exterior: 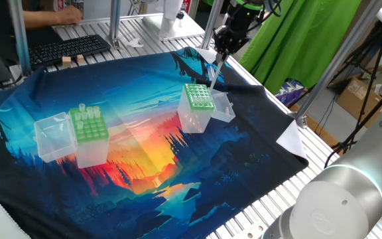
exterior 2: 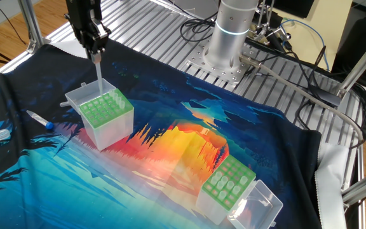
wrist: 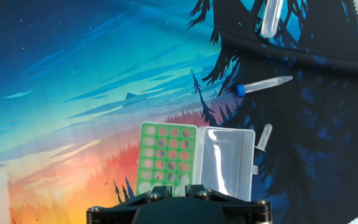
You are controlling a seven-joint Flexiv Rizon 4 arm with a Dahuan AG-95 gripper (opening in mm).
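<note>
A slender translucent tube-like piece (exterior 2: 99, 77) hangs from my gripper (exterior 2: 96, 53), which looks shut on its upper end. Its lower end is near the lid side of a clear box with a green rack (exterior 2: 106, 108); contact cannot be judged. In exterior view 1 the same green-topped box (exterior: 195, 119) has its open lid (exterior: 223, 107) behind and to the right. My fingers (wrist: 162, 191) show at the bottom of the wrist view, over the near end of the rack (wrist: 166, 152); a pale bit shows between them. A second green-rack box (exterior: 91, 154) holds several tubes.
A blue-capped tube (wrist: 266, 85) and a larger clear tube (wrist: 272, 18) lie on the cloth, with a small tube (wrist: 264, 137) beside the lid. The second box's lid (exterior 2: 259, 202) lies open. Between the boxes the cloth (exterior: 144, 139) is clear.
</note>
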